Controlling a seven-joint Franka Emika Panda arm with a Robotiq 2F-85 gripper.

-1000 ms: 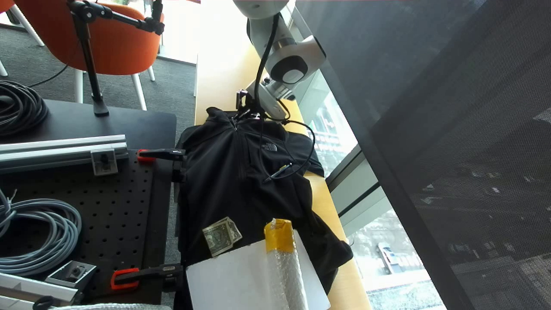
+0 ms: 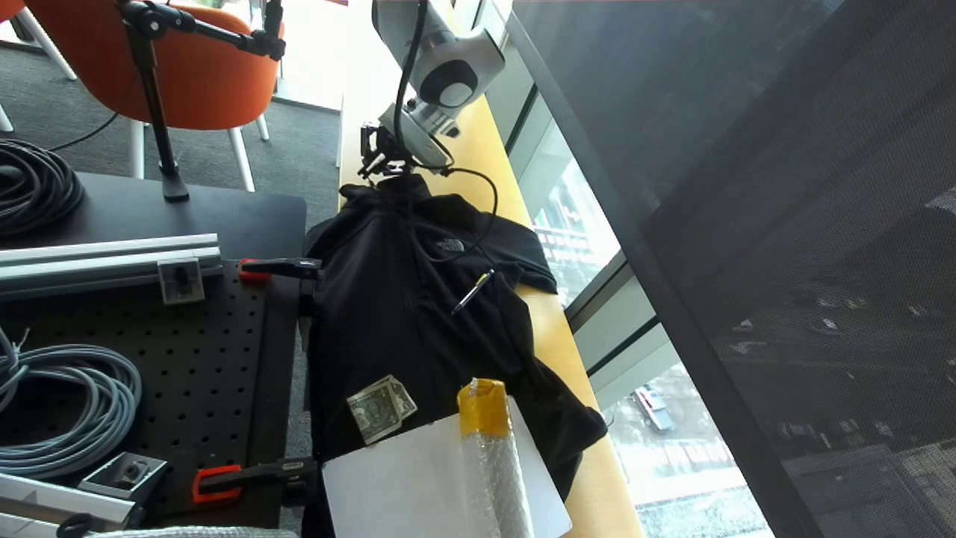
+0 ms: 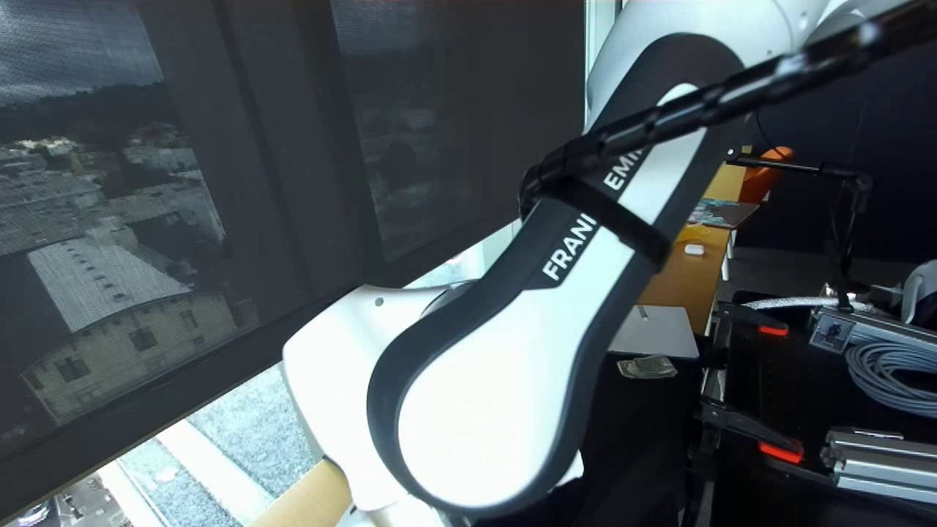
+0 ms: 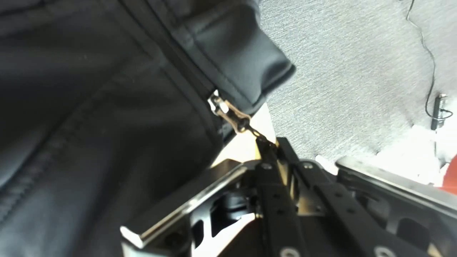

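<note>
A black jacket (image 2: 394, 305) with a small chest logo lies spread on the narrow wooden table. In the wrist view the zipper slider (image 4: 215, 101) sits near the collar end of the jacket's front, its metal pull tab (image 4: 233, 116) stretched out towards my gripper. A short thin chain or cord (image 4: 260, 135) runs from that tab in between the fingertips, which are shut on it. From outside, the gripper (image 2: 382, 161) is at the collar, at the far end of the jacket; its fingertips are too small to make out there.
A pen (image 2: 472, 291) and a dollar bill (image 2: 381, 408) rest on the jacket. A white board (image 2: 394, 489) with a foil-and-yellow roll (image 2: 488, 439) covers its near end. Clamps (image 2: 278, 268) line the black bench (image 2: 242, 359) on the left. Windows border the right side.
My arm and gripper have moved left and farther back along the table. The jacket's collar and upper part have shifted the same way, carrying the pen slightly.
</note>
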